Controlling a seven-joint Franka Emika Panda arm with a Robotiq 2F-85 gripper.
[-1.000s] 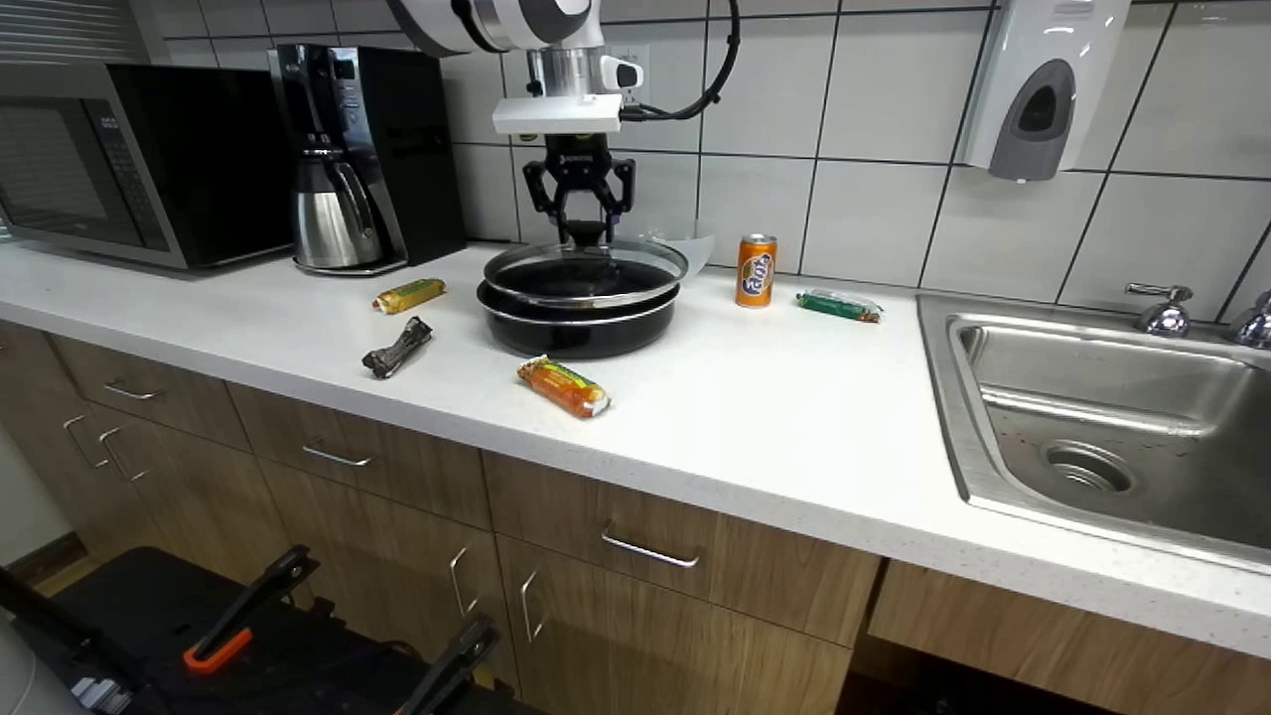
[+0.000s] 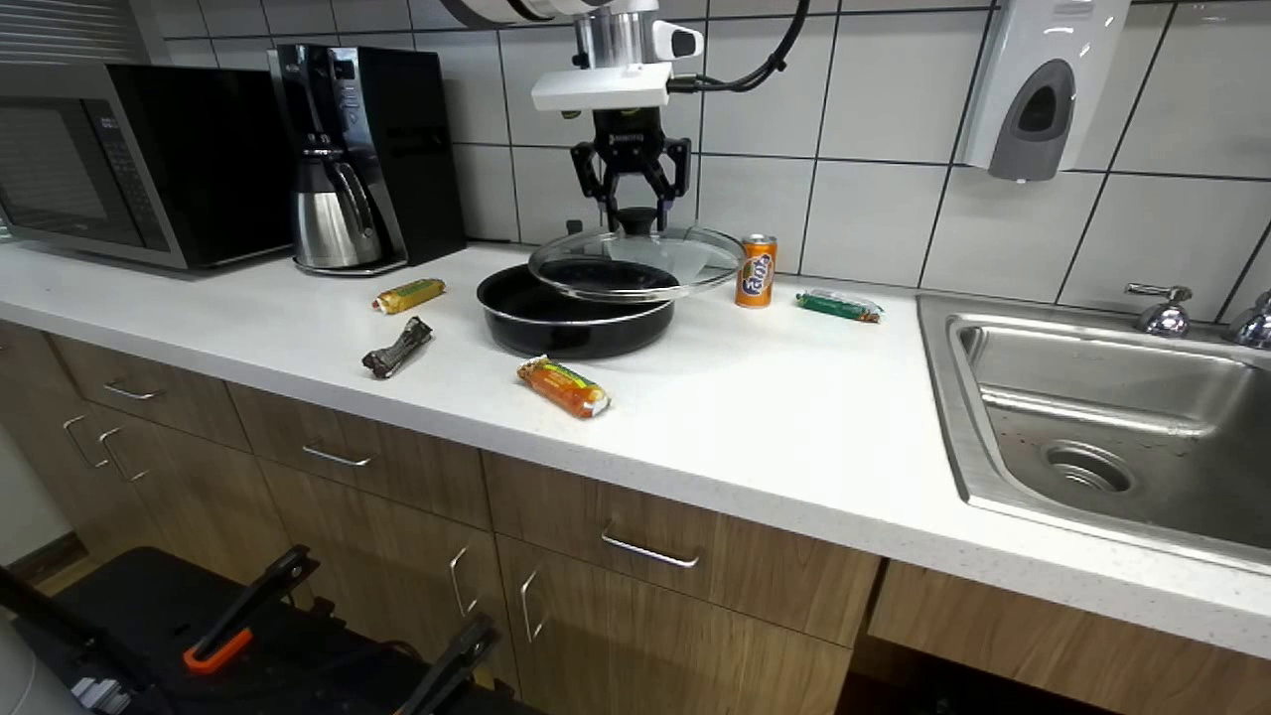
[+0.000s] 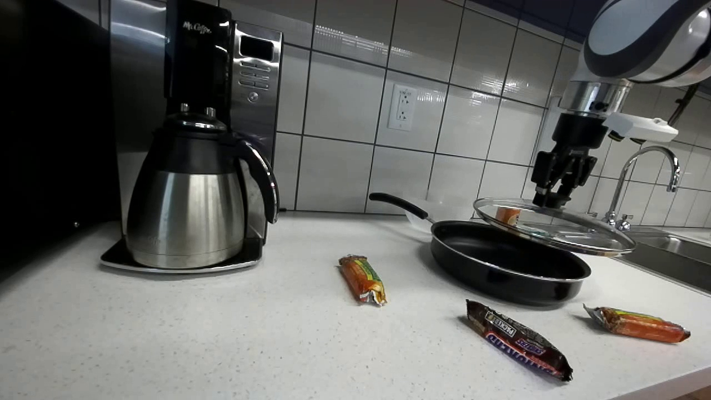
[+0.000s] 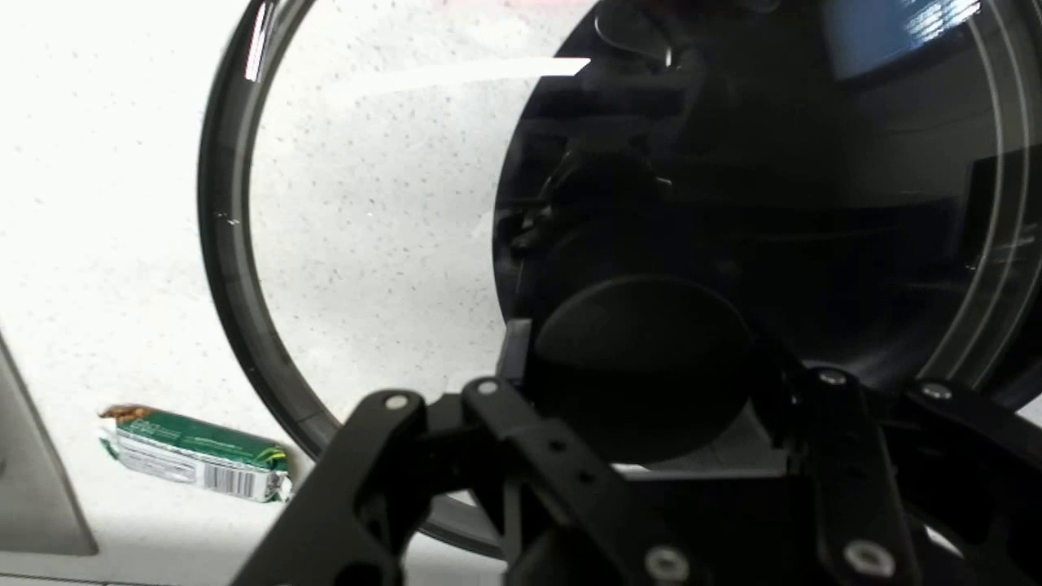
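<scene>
My gripper (image 2: pixel 636 220) is shut on the black knob of a glass lid (image 2: pixel 703 256). In exterior view 1 the lid hangs above a black pan (image 2: pixel 578 328), off to its right, so the pan's left part is uncovered. From exterior view 2, the lid (image 3: pixel 593 234) looks slightly tilted and raised over the far right of the pan (image 3: pixel 506 283), whose visible interior looks empty. The wrist view shows the round knob (image 4: pixel 640 371) between the fingers, with counter and part of the pan seen through the glass.
An orange Fanta can (image 2: pixel 758 272) stands close to the lid's right edge. A green wrapped bar (image 2: pixel 840 306) lies near the sink (image 2: pixel 953 393). Left and front of the pan are a yellow bar (image 2: pixel 408 296), a brown bar (image 2: pixel 398 348) and an orange bar (image 2: pixel 563 386). Front right counter is clear.
The gripper has risen and moved right with the lid, which sat over the pan a second ago. The pan has stayed in place, and its left part is now uncovered.
</scene>
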